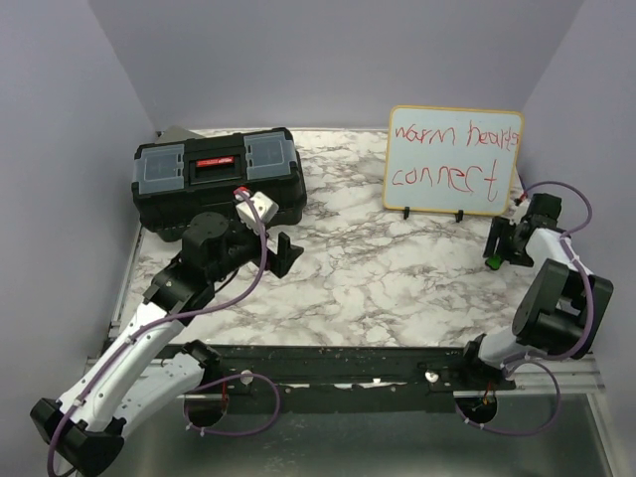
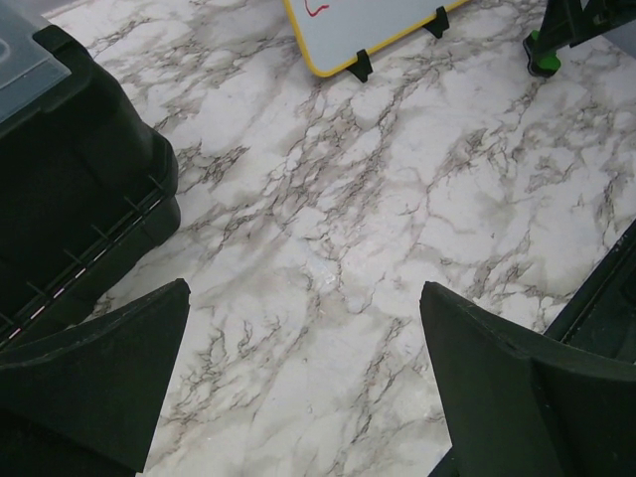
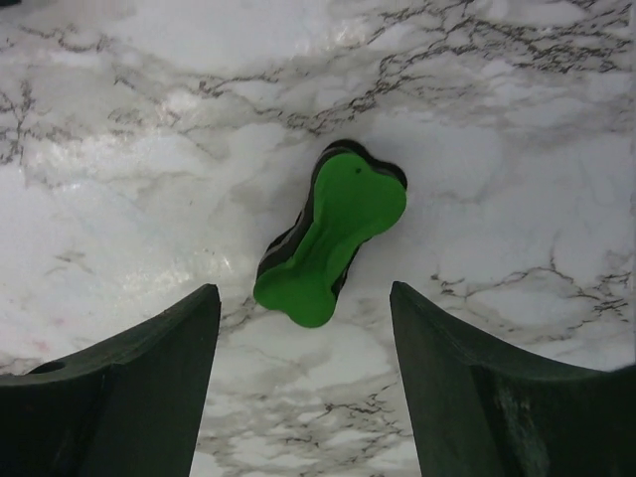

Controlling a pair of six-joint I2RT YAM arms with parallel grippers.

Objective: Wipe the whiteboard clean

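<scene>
The whiteboard stands at the back right on small black feet, with "warm hearts connect" written across it in red. A green and black eraser lies on the marble table, slanted in the right wrist view. My right gripper is part open above it, its fingers apart on either side and not touching it. From the top, the eraser shows just under that gripper's fingers. My left gripper is open and empty over the left part of the table, far from the board.
A large black toolbox with clear-lidded compartments fills the back left, close to my left arm. The middle of the marble table is bare. A grey wall rises close beside my right arm.
</scene>
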